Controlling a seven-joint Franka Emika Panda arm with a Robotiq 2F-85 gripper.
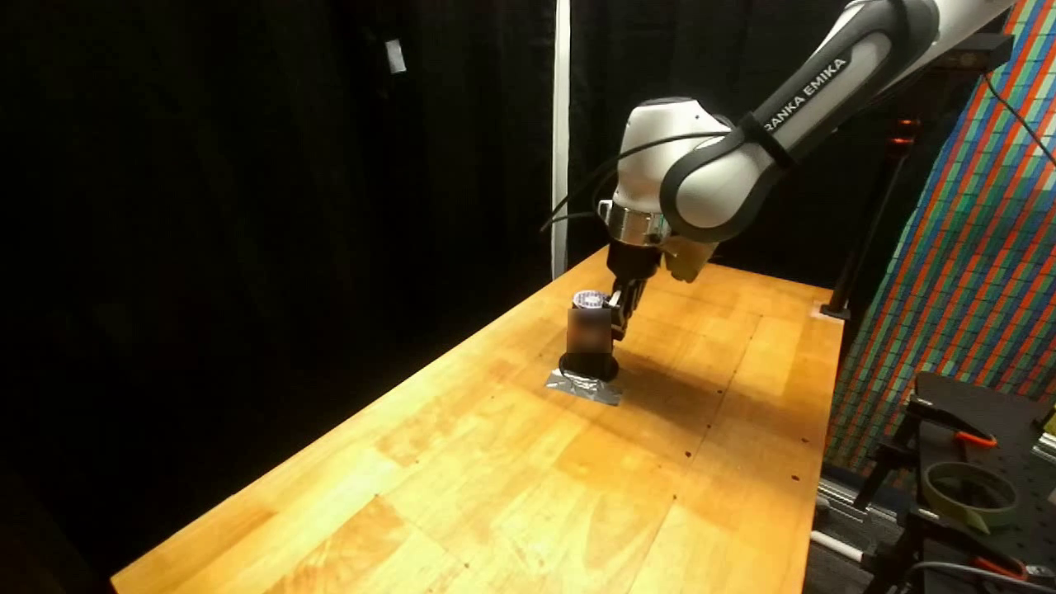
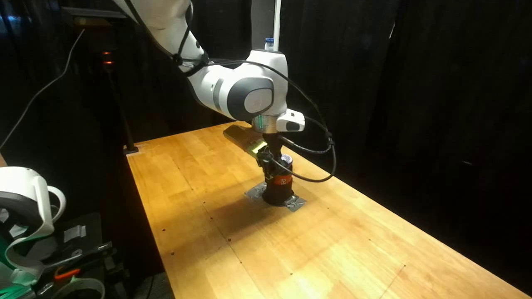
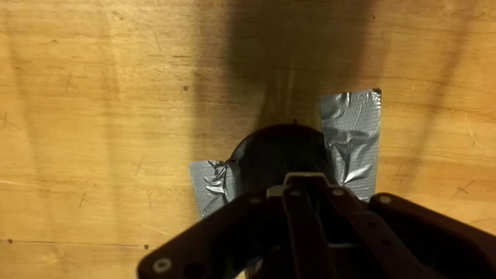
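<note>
A dark cylindrical canister stands upright on the table, its round white patterned top visible. A blurred brown panel faces exterior view 1. In exterior view 2 an orange band shows on its side. Silver tape lies at the canister's black base on the wooden table. My gripper is low against the canister's side, below the level of its top. The wrist view shows dark fingers close together over the base; what lies between them is hidden, and contact is unclear.
Most of the wooden table is bare. A loop of black cable hangs from the wrist beside the canister. A side stand with a tape roll and clamps is off the table's right edge in exterior view 1.
</note>
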